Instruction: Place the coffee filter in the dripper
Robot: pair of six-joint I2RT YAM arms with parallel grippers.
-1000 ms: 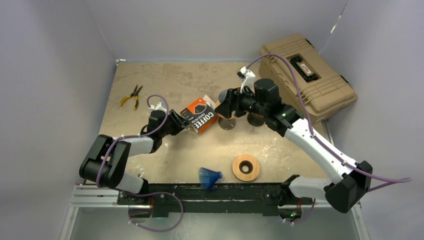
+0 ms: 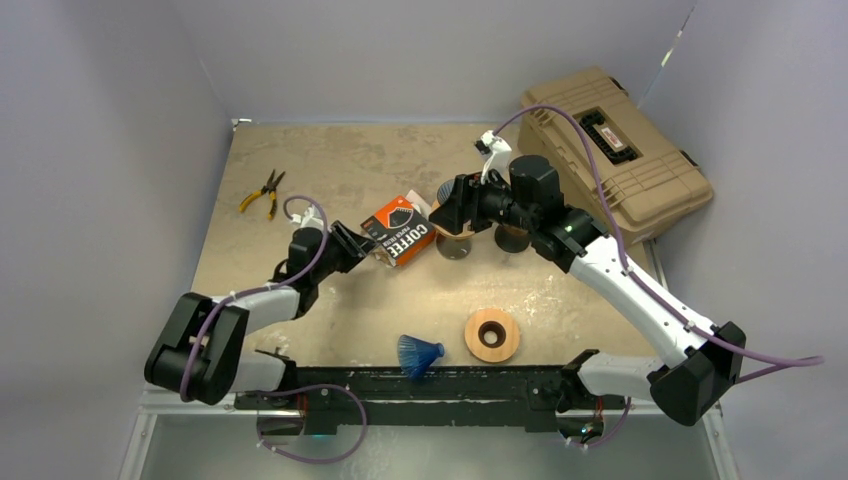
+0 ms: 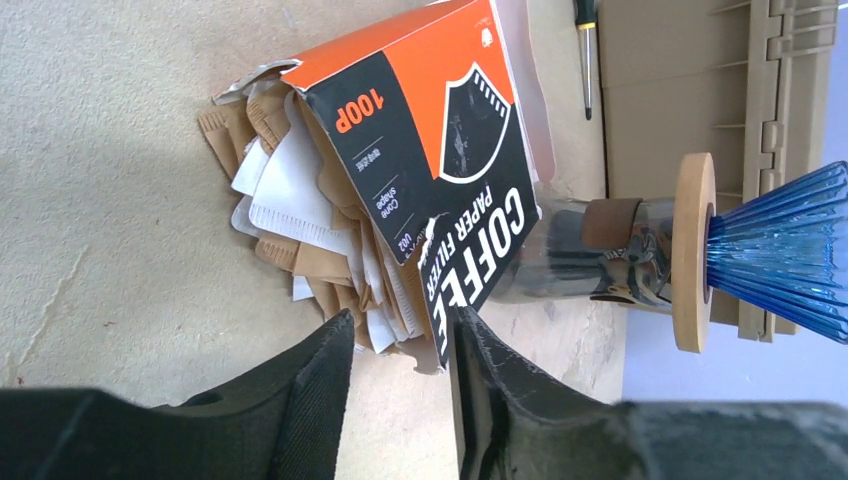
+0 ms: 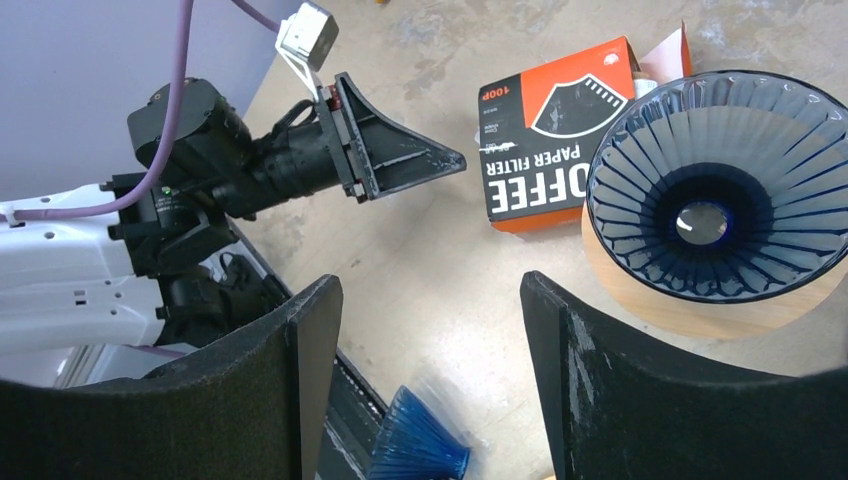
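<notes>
The orange and black coffee filter box [image 2: 398, 230] lies tipped, its brown and white filters [image 3: 300, 200] spilling from the open end. A blue ribbed dripper [image 4: 717, 135] sits in a wooden ring on a glass server [image 3: 560, 250], beside the box. My left gripper is part open just short of the box's open end, nothing seen between its fingertips. My right gripper hangs open above and near the dripper, with nothing between its fingers.
A loose blue dripper [image 2: 420, 355] and a wooden ring [image 2: 491, 335] lie at the front. Pliers [image 2: 266, 192] lie left, a tan case [image 2: 620, 160] stands back right. The left front table is clear.
My left arm has shifted slightly left, its gripper a little back from the box compared with about a second ago. The right arm is practically still.
</notes>
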